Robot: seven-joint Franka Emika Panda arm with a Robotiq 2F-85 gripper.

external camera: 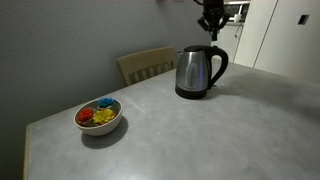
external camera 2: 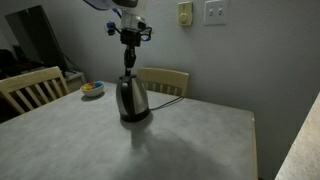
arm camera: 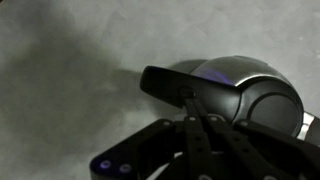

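Observation:
A steel and black electric kettle (external camera: pixel 192 73) stands upright on the table, its black handle (external camera: pixel 221 64) on the right in exterior view 1. Directly over the top of the handle is my gripper (external camera: pixel 213 40), pointing down with its fingers together. Exterior view 2 has the gripper (external camera 2: pixel 128 71) just above the kettle (external camera 2: pixel 131 99). From the wrist, the shut fingertips (arm camera: pixel 190 97) overlap the black handle (arm camera: pixel 165 82); nothing shows between them. Whether they touch the handle, I cannot tell. The arm hides part of the kettle in the wrist view.
A white bowl (external camera: pixel 103 128) holding red, yellow and blue things is at the left of the table in exterior view 1. Wooden chairs (external camera: pixel 145 64) stand along the table edge. A dark cord (external camera 2: pixel 168 103) runs behind the kettle. The table's front is bare.

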